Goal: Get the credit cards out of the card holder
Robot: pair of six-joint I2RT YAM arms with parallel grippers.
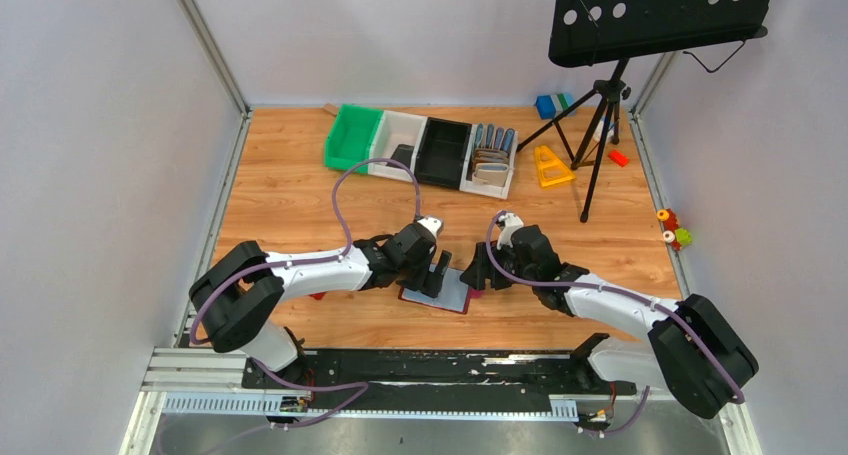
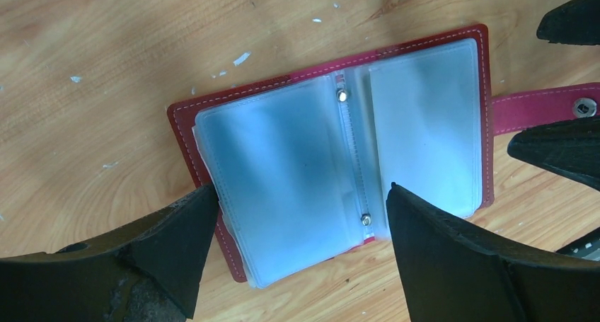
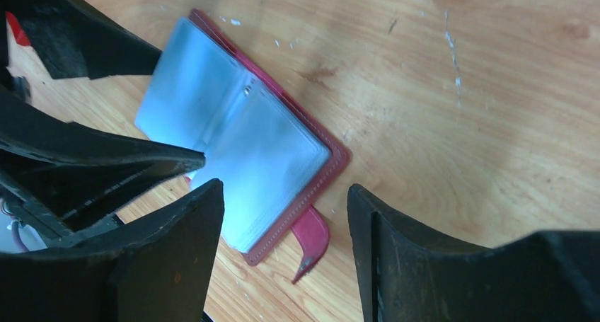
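The red card holder (image 2: 283,173) lies open on the wood, showing clear sleeves and a pink strap with a snap (image 2: 538,106). My left gripper is open low over it, one finger at its left edge and the other over the sleeves. My right gripper stands part open just right of the holder, near the strap; in the right wrist view the left gripper's black fingers reach over the holder's far side. No card can be made out clearly in the sleeves.
A sectioned tray (image 1: 440,155) stands at the back, with a yellow piece (image 1: 553,170) and a black music stand (image 1: 600,125) to its right. The wood between tray and arms is mostly clear.
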